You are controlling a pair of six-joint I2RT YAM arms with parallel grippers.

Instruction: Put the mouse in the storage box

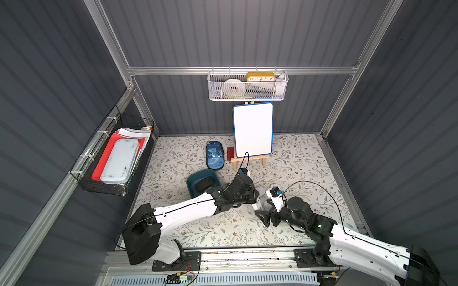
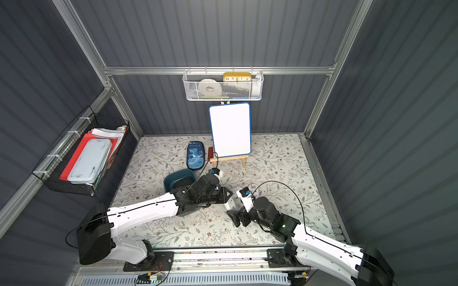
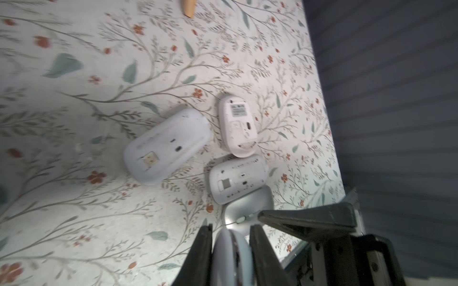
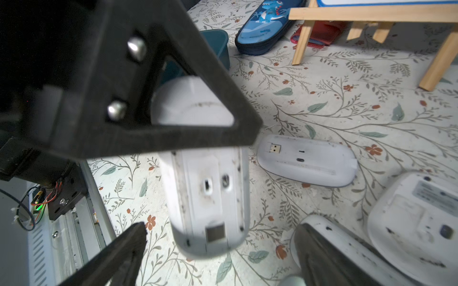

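My left gripper is shut on a white mouse (image 3: 233, 259), seen at the bottom of the left wrist view. In the right wrist view this mouse (image 4: 202, 200) hangs upright, underside showing, behind a black finger of the left gripper. My right gripper is open, its blurred fingers (image 4: 329, 257) to either side of the mouse's lower end; whether they touch it cannot be told. The teal storage box (image 1: 189, 183) stands left of the grippers with a black object (image 1: 205, 183) inside, partly hidden by the left arm.
Several more mice lie on the table, including one white mouse (image 4: 307, 159) apart from a cluster at the right, where another white mouse (image 3: 238, 126) lies. A blue pencil case (image 1: 215, 155) and a whiteboard easel (image 1: 253, 128) stand at the back. The grippers are very close together.
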